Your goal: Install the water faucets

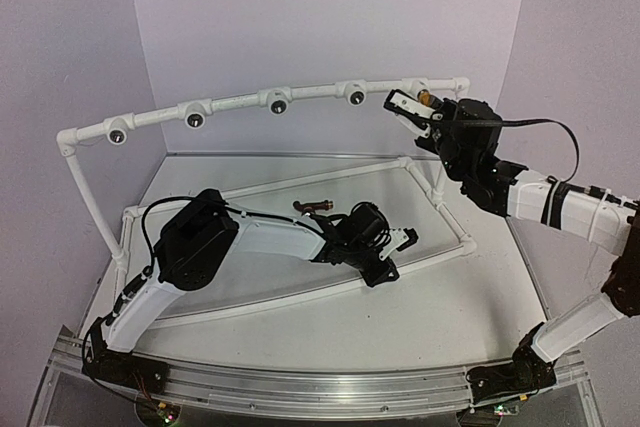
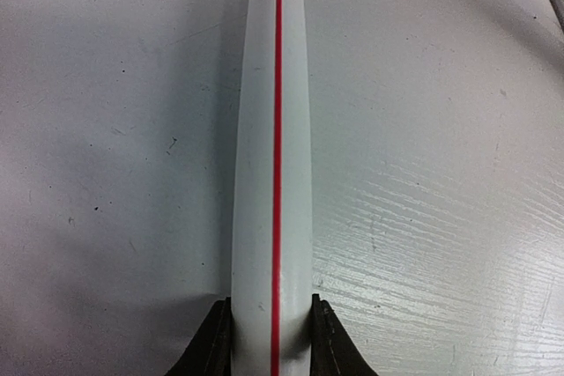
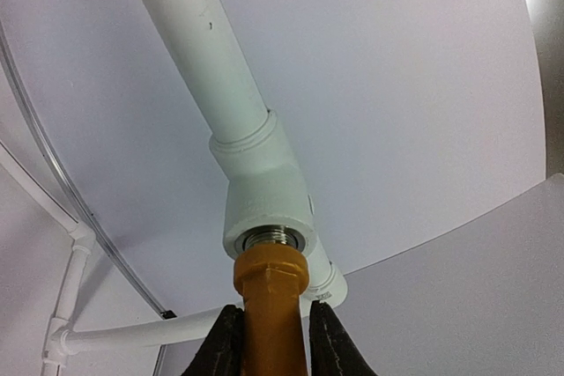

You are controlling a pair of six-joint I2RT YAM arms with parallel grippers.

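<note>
An orange-brown faucet (image 3: 271,314) meets the rightmost T-fitting (image 3: 266,200) of the raised white pipe. Bright threads show between its collar and the fitting's mouth, and the two look in line. Around the faucet's body, my right gripper is shut. Only a bit of that faucet (image 1: 425,97) shows in the top view. A second, brown faucet (image 1: 314,206) lies on the floor inside the frame's base. Down at the front base bar, my left gripper (image 1: 398,259) is shut on the white pipe (image 2: 257,165) with a red stripe.
Several other fittings along the raised pipe (image 1: 235,103) face outward with empty dark openings, such as the leftmost one (image 1: 117,135). The left arm lies low across the base, near the loose faucet. The floor (image 1: 440,317) at front right is clear.
</note>
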